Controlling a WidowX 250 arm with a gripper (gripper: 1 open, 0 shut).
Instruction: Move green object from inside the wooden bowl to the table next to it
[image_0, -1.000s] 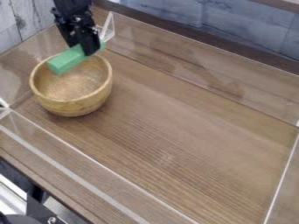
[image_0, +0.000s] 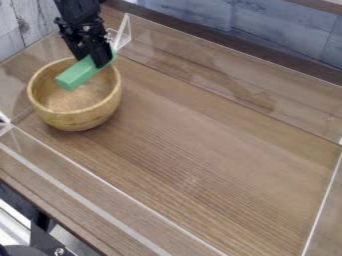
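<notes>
The green object (image_0: 86, 71) is long and slim. It lies slantwise over the far part of the wooden bowl (image_0: 74, 121), its lower end over the bowl's inside. My dark gripper (image_0: 98, 55) comes down from the top of the view to the bowl's far rim. Its tips are at or just behind the green object's upper right end. Whether the fingers are closed around that end is too small and dark to make out.
Wide bare wooden table (image_0: 214, 135) lies right of the bowl and in front of it. The table's left edge runs close beside the bowl. A pale, clear-looking piece (image_0: 123, 33) stands out beside the gripper.
The bowl has slid a little to the left. The green object is slightly further right relative to the bowl, and the gripper has shifted a little and come down nearer to it.
</notes>
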